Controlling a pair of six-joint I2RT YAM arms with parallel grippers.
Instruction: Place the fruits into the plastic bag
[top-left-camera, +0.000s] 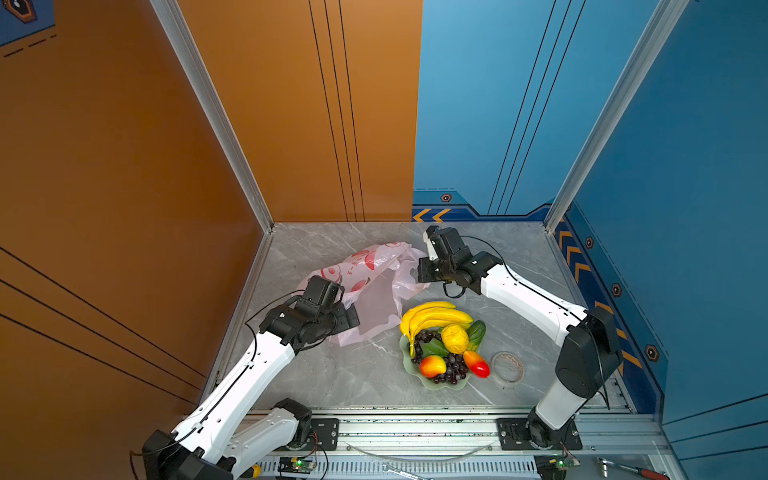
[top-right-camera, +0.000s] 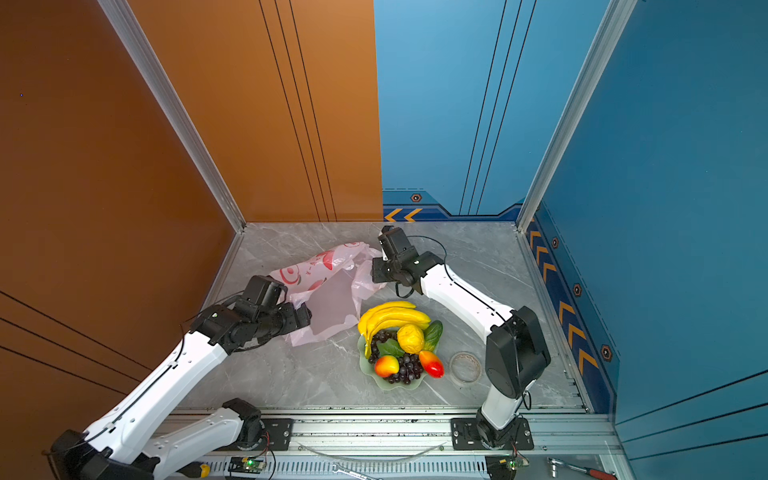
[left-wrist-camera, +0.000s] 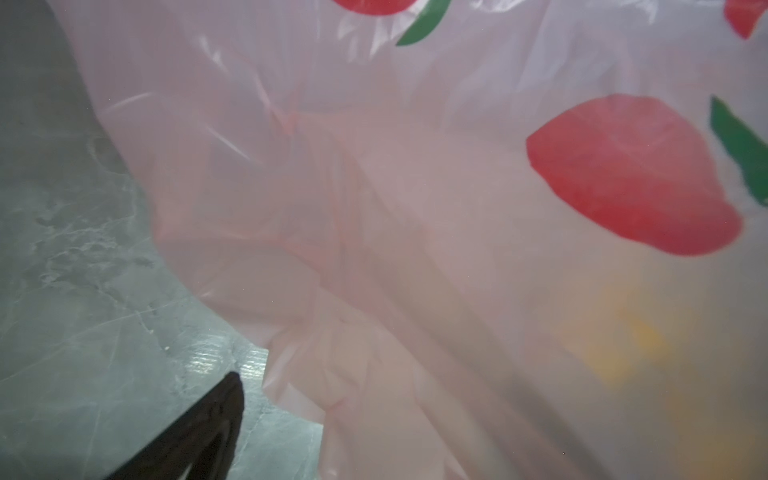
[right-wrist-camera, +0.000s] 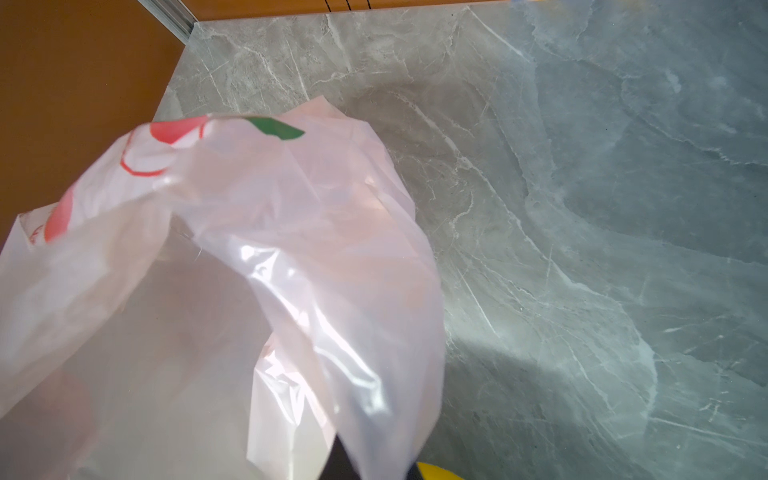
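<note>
A pink plastic bag (top-left-camera: 376, 280) with red fruit prints lies on the back middle of the table. My right gripper (top-right-camera: 377, 270) is shut on the bag's right end, whose film bunches up between its fingers in the right wrist view. My left gripper (top-left-camera: 345, 316) stands open over the bag's near left part, which fills the left wrist view. In front of the bag, a pale green dish (top-right-camera: 392, 382) holds bananas (top-left-camera: 436, 316), a yellow fruit (top-left-camera: 454, 337), mangoes (top-left-camera: 432, 366), dark grapes (top-left-camera: 454, 368) and a green cucumber-like piece (top-right-camera: 433, 334).
A roll of tape (top-left-camera: 520, 369) lies right of the dish. The grey table (top-right-camera: 496, 264) is bare at the back right and the near left. Orange and blue walls surround it.
</note>
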